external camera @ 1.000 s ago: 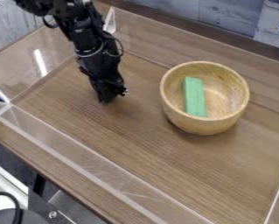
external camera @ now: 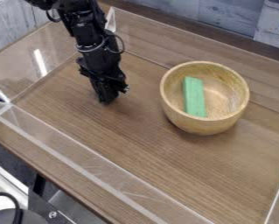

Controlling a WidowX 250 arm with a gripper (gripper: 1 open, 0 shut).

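Note:
My black arm reaches down from the top left over a wooden table, its gripper [external camera: 104,94] low at the left-centre, close to the tabletop. The gripper appears shut, with nothing visible between its fingers, though the dark tips are hard to make out. To its right stands a round tan bowl [external camera: 229,115] with a long green block [external camera: 194,97] lying inside it.
The bare table [external camera: 142,175] is free across the front and middle. A pale wall [external camera: 272,22] rises at the back right. Dark cables or parts show at the bottom left corner and left edge.
The arm and gripper have shifted very slightly to the right. The bowl and green block have not moved.

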